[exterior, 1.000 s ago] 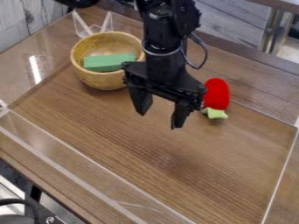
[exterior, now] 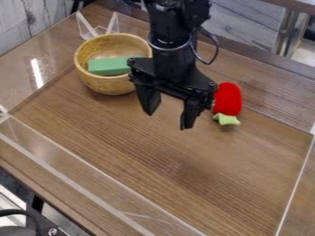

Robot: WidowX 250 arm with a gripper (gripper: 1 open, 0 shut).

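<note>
The black gripper (exterior: 168, 109) hangs over the middle of the wooden table (exterior: 147, 175), its two fingers spread wide apart with nothing visible between them. To its right lies a red object (exterior: 227, 97), with a small pale green piece (exterior: 226, 120) just below it. At the upper left, a wooden bowl (exterior: 129, 46) holds a green block (exterior: 109, 66), and the bowl is partly behind the arm.
A clear object stands at the top left behind the bowl, near the table's back edge. Dark cable shows in the lower left corner. The front and right of the table are clear.
The gripper has shifted very slightly, appearing a little higher or tilted. The bowl and the objects on the table have not visibly moved.
</note>
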